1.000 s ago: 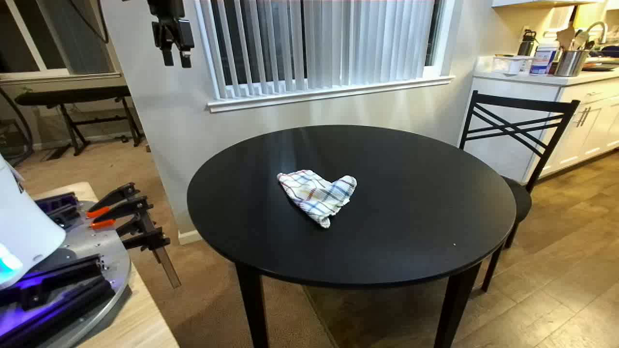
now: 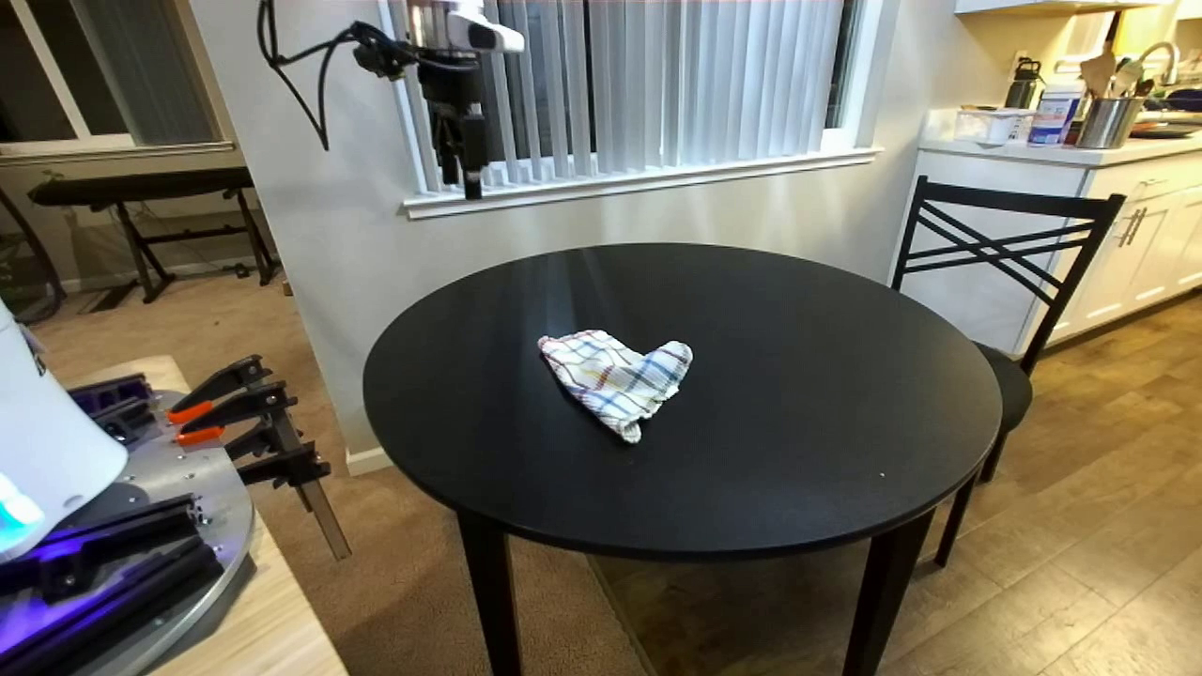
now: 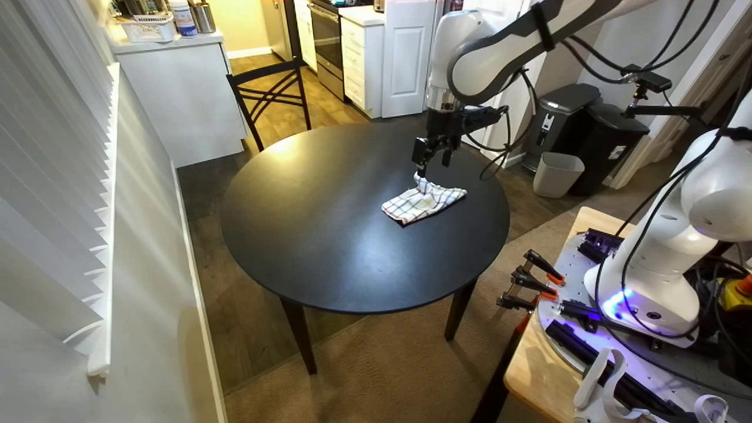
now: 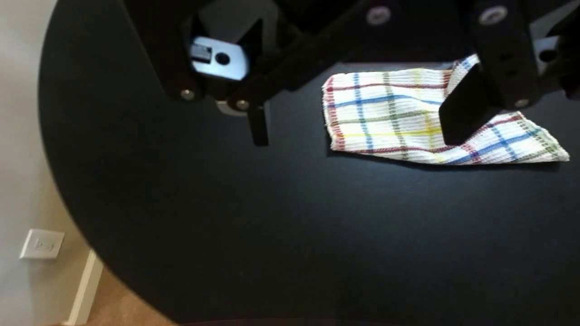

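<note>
A white cloth (image 2: 614, 377) with a blue, red, green and yellow check lies partly folded on the round black table (image 2: 789, 428). One pointed fold sticks up from the cloth (image 3: 423, 202) in exterior view 2. My gripper (image 2: 462, 180) hangs well above the table, pointing down. In the wrist view the gripper is open, its fingers wide apart with nothing held. One finger (image 4: 465, 111) hides part of the cloth (image 4: 380, 111); the other finger (image 4: 259, 127) appears over bare tabletop.
A black chair (image 2: 1003, 225) stands at the table's far right side. Window blinds (image 2: 710, 90) and a sill (image 2: 642, 180) run along the wall behind. The tabletop around the cloth is clear. Clamps (image 2: 242, 406) jut from the robot's stand.
My gripper has come down and moved rightward in exterior view 1, and it has turned so its fingers look closer together from there. The cloth has not moved.
</note>
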